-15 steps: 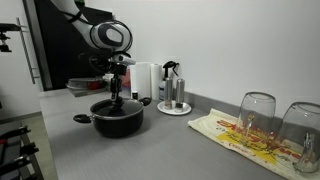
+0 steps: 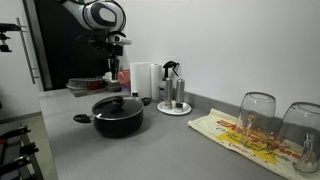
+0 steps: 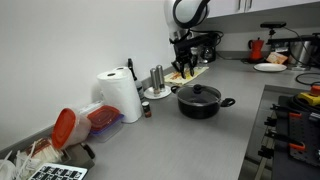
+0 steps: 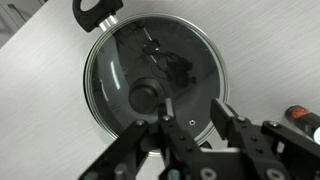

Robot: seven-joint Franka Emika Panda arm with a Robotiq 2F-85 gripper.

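A black pot (image 2: 120, 124) stands on the grey table with its glass lid (image 3: 198, 95) on top. The lid has a metal rim and a dark round knob (image 4: 147, 95) near its middle. My gripper (image 2: 112, 70) hangs above the pot, clear of the lid. From the wrist view, the fingers (image 4: 166, 108) are apart with nothing held between them, and the knob lies just beyond them to the upper left.
Behind the pot stand a white paper roll (image 2: 140, 80) and a plate (image 2: 174, 108) bearing bottles and grinders. Two upturned glass jars (image 2: 256, 112) rest on a patterned cloth (image 2: 222, 127) at right. The table's front middle is clear.
My gripper has risen from the lid's knob to a spot well above it and slightly left. The pot and its lid have stayed in place.
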